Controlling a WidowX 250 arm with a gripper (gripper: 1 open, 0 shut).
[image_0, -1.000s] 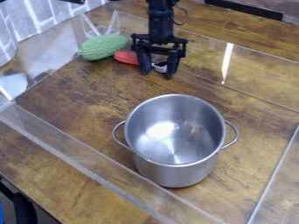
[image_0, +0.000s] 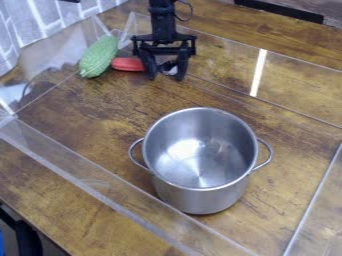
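The black gripper is low at the back of the wooden table, among a red item on its left and a small silvery item partly hidden behind its fingers. A green, bumpy gourd-like vegetable lies further left. Whether the fingers hold anything is not clear. A large steel pot with two handles stands in the front middle.
Clear plastic walls border the work area. The wooden surface left of the pot and the area to its right are free.
The gripper has shifted left from where it was. The green vegetable has moved left and turned to a steeper angle; the red item has also shifted left.
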